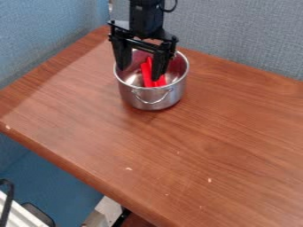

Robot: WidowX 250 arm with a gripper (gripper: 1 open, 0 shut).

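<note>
A steel pot (pixel 151 97) with a wire handle stands near the back of the wooden table, with a red object (pixel 155 76) inside it, leaning upright. My black gripper (pixel 141 55) hangs open just over the pot, its two fingers spread to either side above the rim. Nothing shows held between them; the red object lies below, partly hidden by the gripper.
The wooden table (pixel 201 168) is clear to the front and right. Blue-grey padded walls border it at the left and back. Cables and white equipment sit off the table at the lower left.
</note>
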